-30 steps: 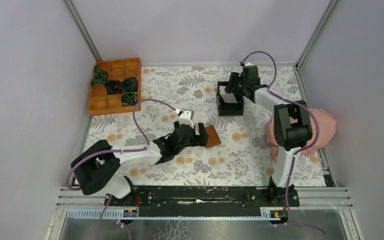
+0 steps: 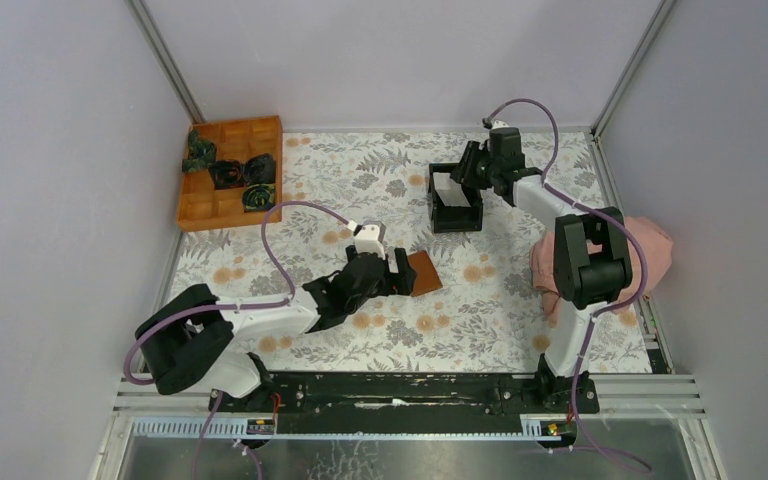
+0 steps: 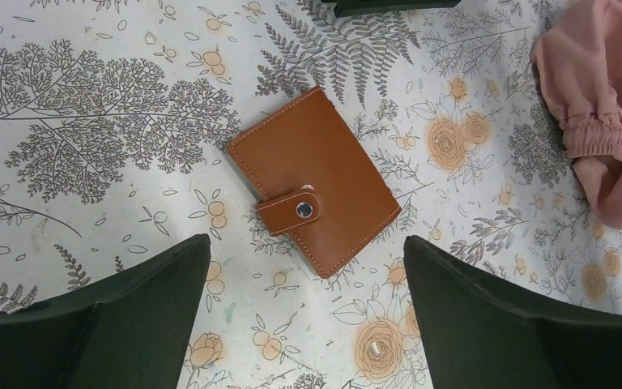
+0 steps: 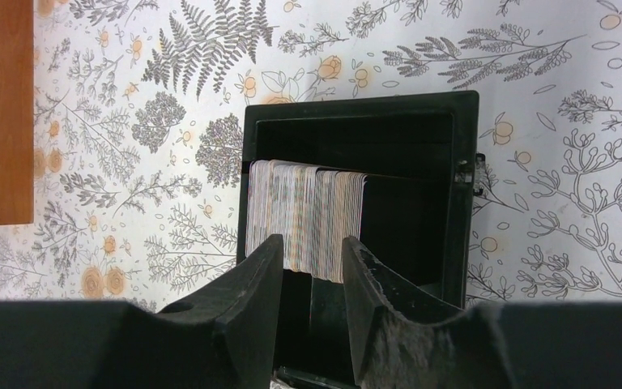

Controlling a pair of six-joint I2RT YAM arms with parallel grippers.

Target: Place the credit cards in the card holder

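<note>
A brown leather card holder (image 3: 332,178) with a snapped strap lies flat on the table below my open left gripper, nothing between its fingers. A black box (image 4: 466,219) holds a row of cards (image 4: 300,207) standing on edge at its left side. My right gripper is over the box, fingertips at the near part of the card row. Whether a card is between the fingers is not clear; the top view hides that spot behind the gripper.
A wooden sectioned tray (image 2: 195,205) with dark bundles sits at the back left. A pink cloth (image 2: 650,255) lies at the right edge, under the right arm. The middle front of the table is clear.
The right gripper has shifted slightly right and up in the top view. The box sits slightly further left than a second ago. The left arm has moved very little.
</note>
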